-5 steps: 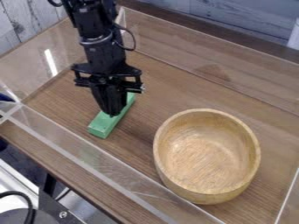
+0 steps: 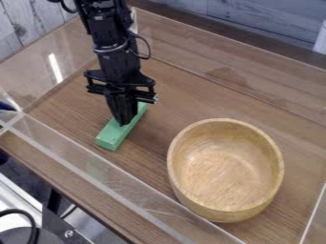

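My black gripper (image 2: 124, 117) hangs low over a green rectangular block (image 2: 113, 137), which lies flat on the wooden table, angled toward the lower left. The fingertips are at the block's far end and look shut; whether they touch it is hard to tell, and the arm hides part of that end.
A round wooden bowl (image 2: 224, 166) sits at the right front of the table (image 2: 230, 76). The back and right back of the table are clear. A transparent edge strip runs along the left front.
The gripper has shifted slightly and still sits over the block. The block and bowl look unmoved.
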